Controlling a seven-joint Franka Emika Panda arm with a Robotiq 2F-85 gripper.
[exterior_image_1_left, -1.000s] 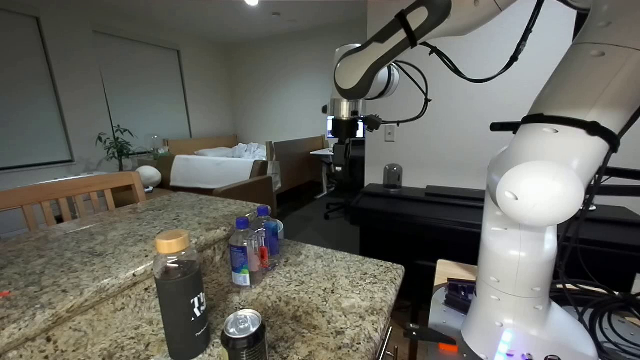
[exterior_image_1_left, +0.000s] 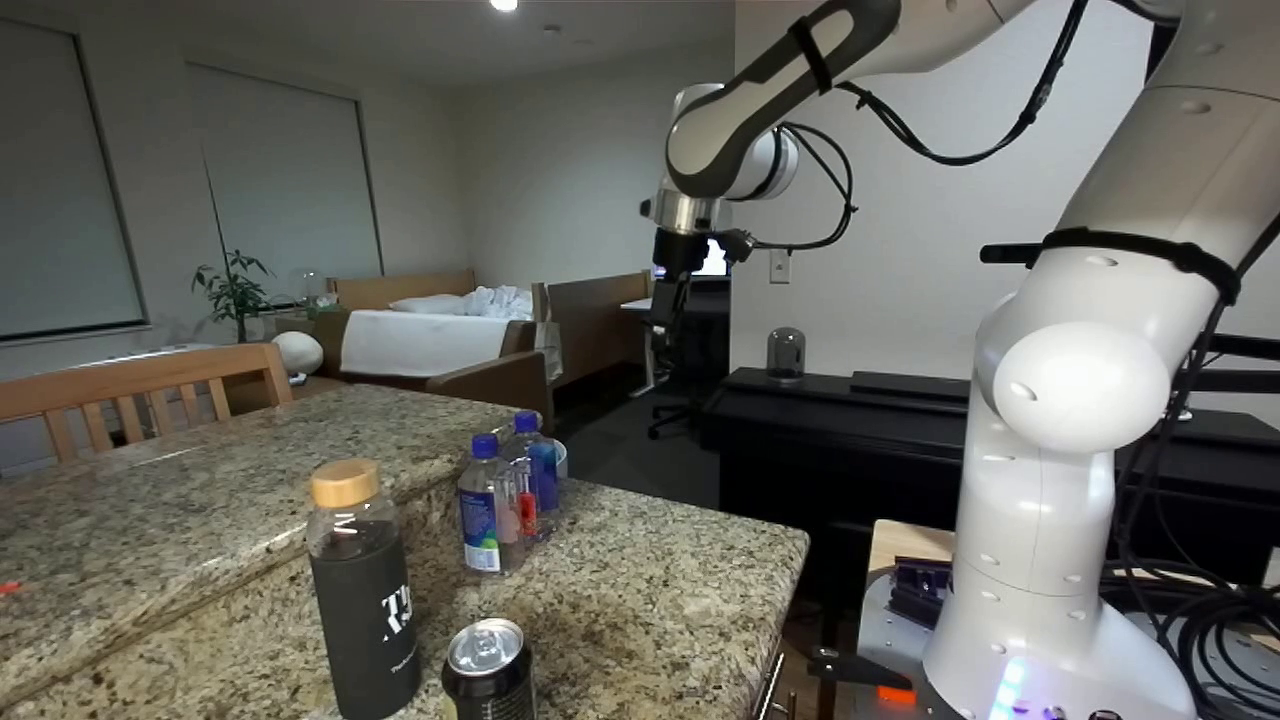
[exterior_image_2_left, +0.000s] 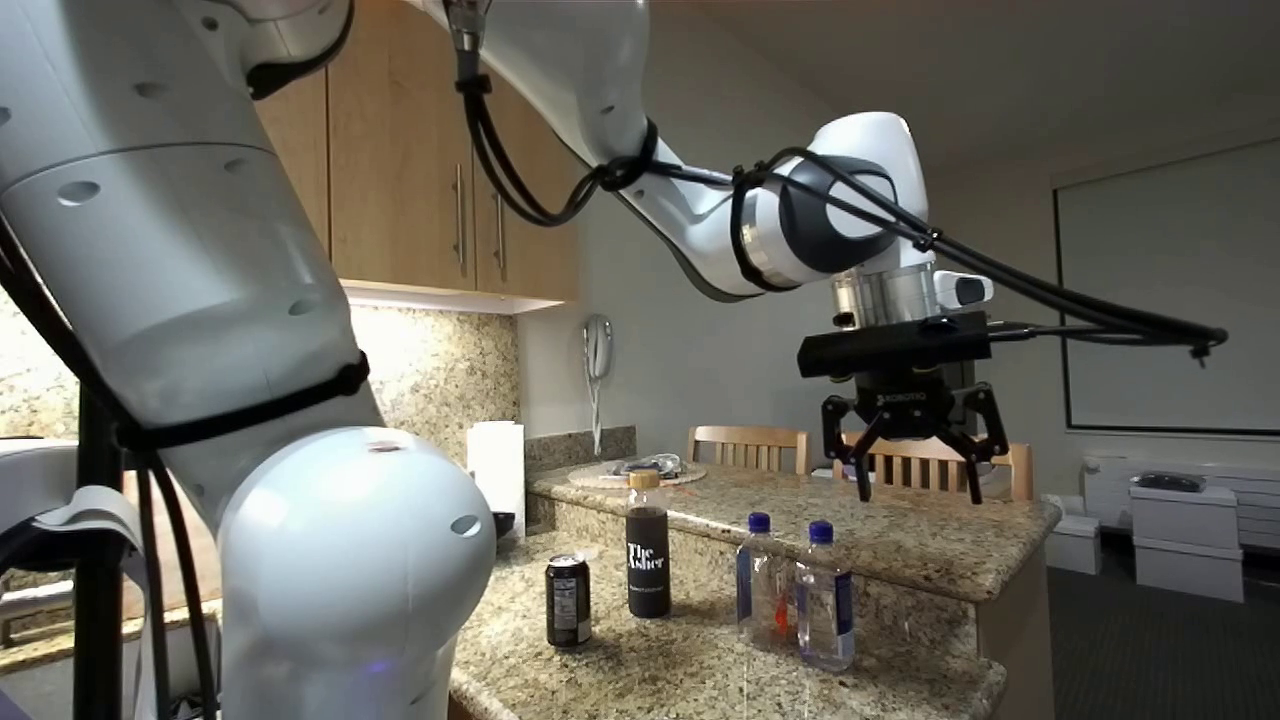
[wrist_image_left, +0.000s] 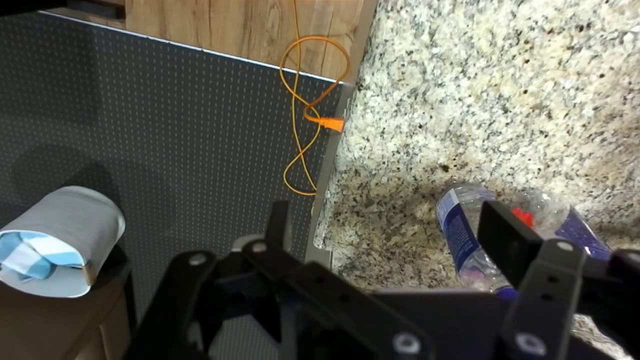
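Observation:
My gripper (exterior_image_2_left: 919, 480) hangs in the air, its two black fingers spread wide and nothing between them. In exterior view 2 it appears above and to the right of two clear bottles with blue caps, the left bottle (exterior_image_2_left: 756, 582) and the right bottle (exterior_image_2_left: 825, 606). Both stand upright on the lower granite counter (exterior_image_2_left: 708, 690). From the wrist view, the same bottles lie below the right finger (wrist_image_left: 507, 237), which partly covers one of them. A dark bottle with a wooden lid (exterior_image_1_left: 366, 600) and a black can (exterior_image_1_left: 489, 678) stand nearer the camera in exterior view 1.
A raised granite ledge (exterior_image_2_left: 888, 534) runs behind the bottles. Past the counter edge, the wrist view shows dark floor, an orange cord (wrist_image_left: 331, 123) and a grey bin (wrist_image_left: 66, 225). The counter's right end is bare.
In exterior view 1, my gripper has shifted slightly left and tilted a little. The bottles and can have stayed where they were.

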